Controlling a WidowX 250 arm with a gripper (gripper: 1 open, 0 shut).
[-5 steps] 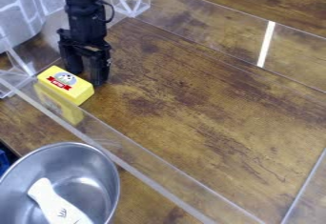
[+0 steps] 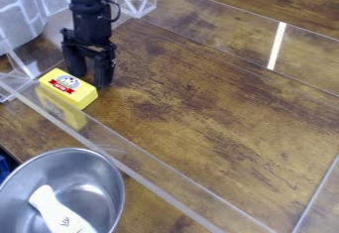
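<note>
My black gripper (image 2: 87,66) reaches down from the top left, its tip low over the wooden surface beside a yellow box (image 2: 69,91) with a small red-and-white printed picture on top. The fingers are open, with one close to the box's far end; whether it touches the box is unclear.
A steel bowl (image 2: 95,182) with a white utensil (image 2: 59,215) in it stands at the lower left. Clear panels edge the work area, and white crumpled material (image 2: 20,9) lies at the top left. The middle and right of the wooden surface (image 2: 219,108) are clear.
</note>
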